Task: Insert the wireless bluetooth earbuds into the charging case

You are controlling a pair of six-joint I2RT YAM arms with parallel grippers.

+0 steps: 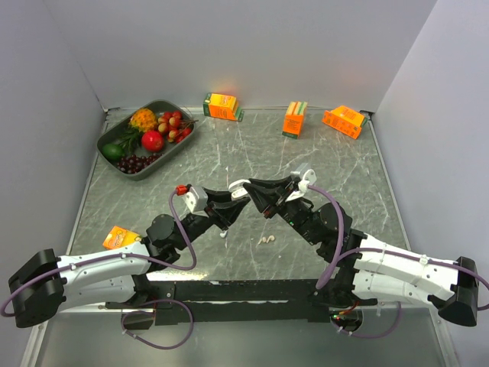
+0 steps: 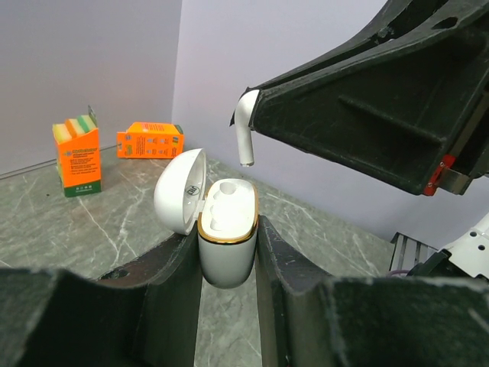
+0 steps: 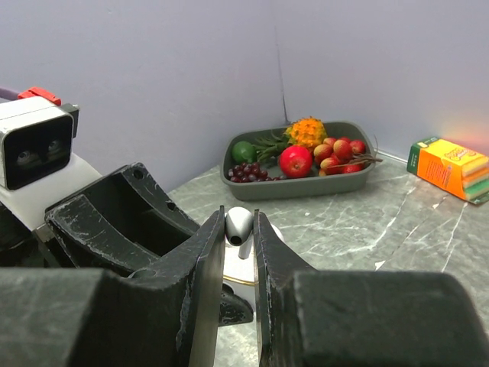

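My left gripper (image 1: 241,202) holds the open white charging case (image 2: 227,245) upright between its fingers, lid (image 2: 177,191) tipped back and the earbud sockets showing on top. Above it, slightly to the right in the left wrist view, my right gripper (image 1: 260,191) is shut on a white earbud (image 2: 245,130), stem pointing down, apart from the case in that view. The right wrist view shows the earbud (image 3: 238,225) end-on between the fingertips, with the case partly hidden behind it. Small white pieces (image 1: 267,238) lie on the table below the grippers.
A tray of fruit (image 1: 131,173) sits at the back left. Orange boxes (image 1: 223,106) stand along the back wall and back right (image 1: 342,122); another (image 1: 118,237) lies at the left front. The marble table (image 1: 244,145) is clear at the middle, in front of the boxes.
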